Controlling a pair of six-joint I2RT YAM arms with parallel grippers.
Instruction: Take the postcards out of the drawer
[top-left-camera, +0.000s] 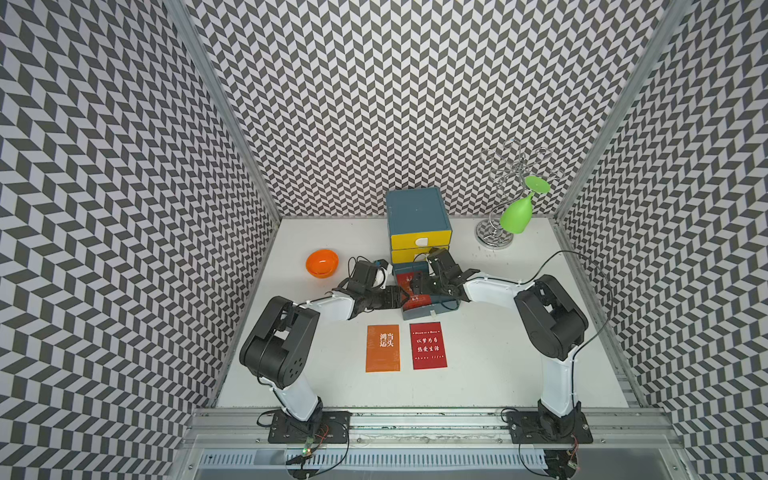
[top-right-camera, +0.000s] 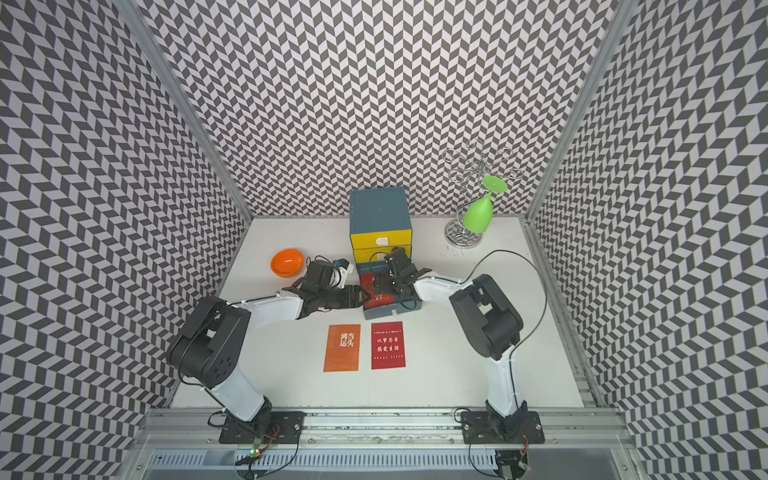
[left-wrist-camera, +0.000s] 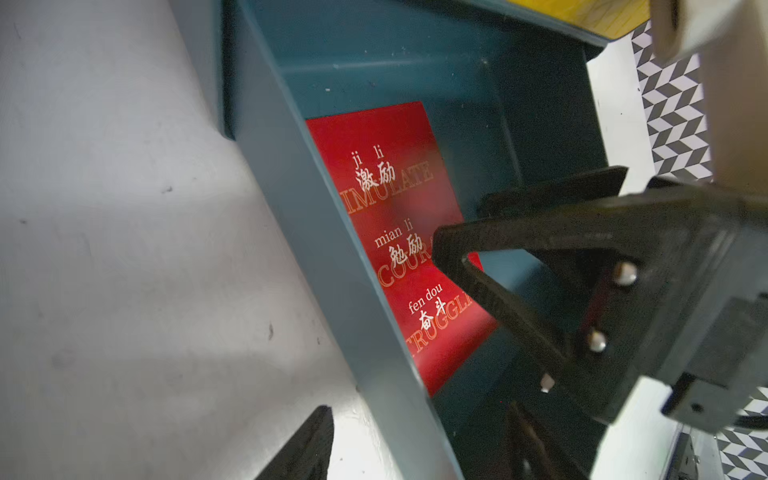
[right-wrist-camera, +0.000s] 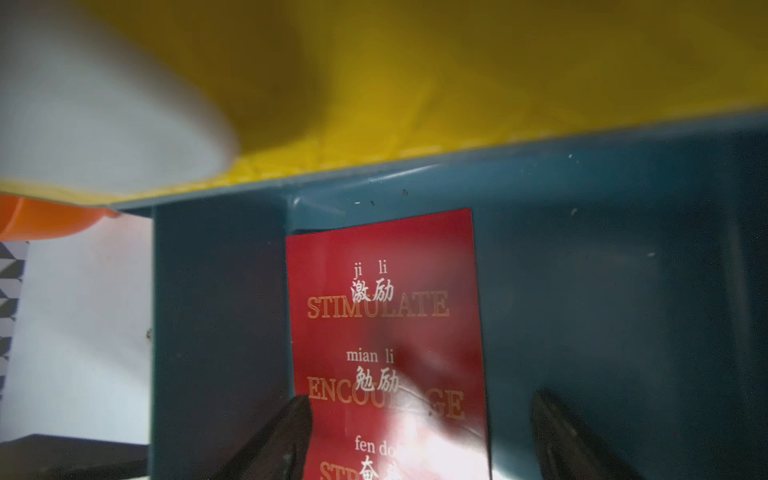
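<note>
A red postcard with white and gold lettering lies flat in the pulled-out blue drawer, against its left wall. My right gripper is open inside the drawer, its fingers over the lower part of this card and the bare floor to its right. My left gripper is at the drawer's left side, with its fingers apart; the wall's top edge passes between them in the left wrist view. Two more postcards, one orange and one red, lie face up on the table in front.
The blue and yellow cabinet stands behind the drawer. An orange bowl is at the left, and a green cup hangs on a metal rack at the right. Bare table surrounds the two front cards.
</note>
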